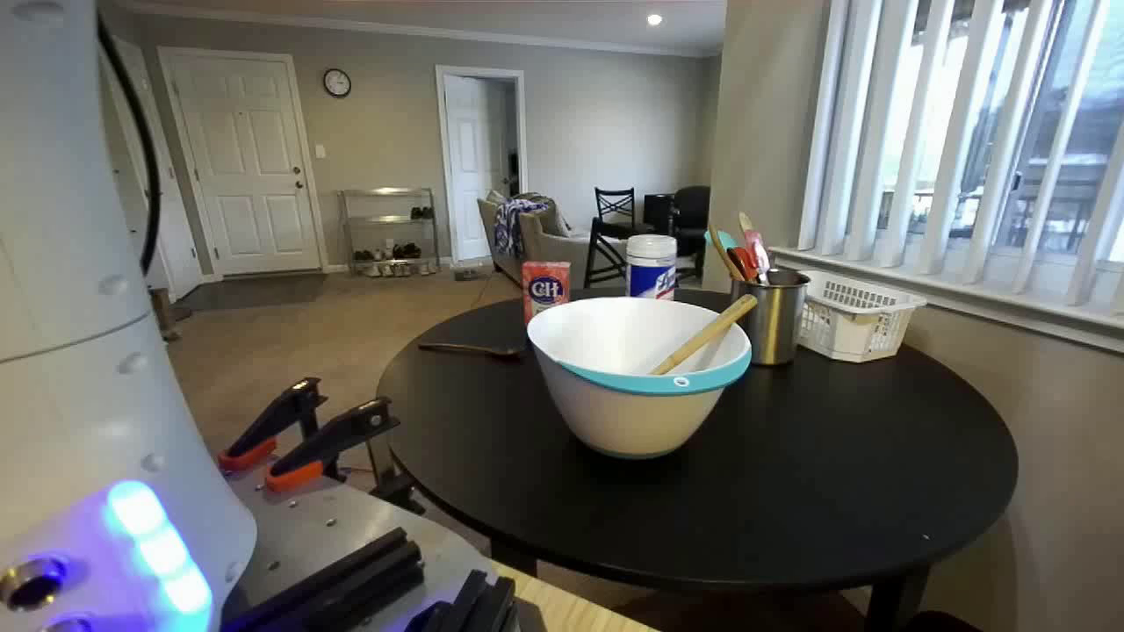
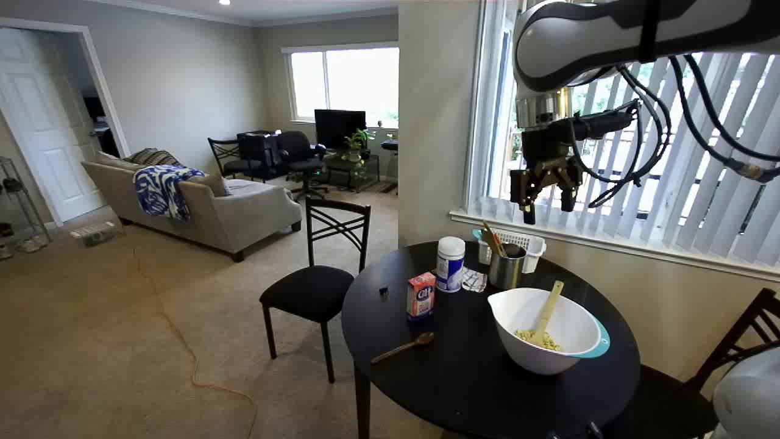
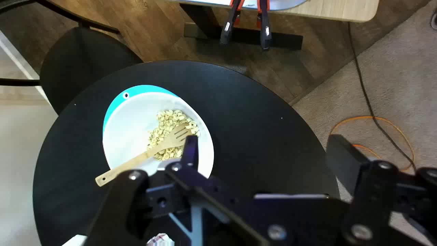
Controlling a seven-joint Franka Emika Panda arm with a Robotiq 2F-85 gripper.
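High above the round black table hangs my gripper (image 2: 548, 208), its fingers spread apart with nothing between them. Below it in the wrist view is a white bowl (image 3: 123, 127) with a teal rim, partly covered by one finger (image 3: 190, 151). Ring-shaped pasta pieces (image 3: 166, 121) lie in the bowl's bottom. A slotted wooden spatula (image 3: 139, 160) rests among them, its handle leaning over the rim. A dark wooden spoon (image 2: 402, 347) lies on the table left of the bowl in exterior view 2. The gripper is outside exterior view 1.
Behind the bowl stand a red-and-white carton (image 2: 421, 296), a white-lidded canister (image 2: 450, 264), a metal utensil holder (image 2: 506, 266) and a white basket (image 2: 535, 249). A chair (image 2: 314, 292) sits beside the table. Bare tabletop (image 1: 843, 453) lies right of the bowl in exterior view 1.
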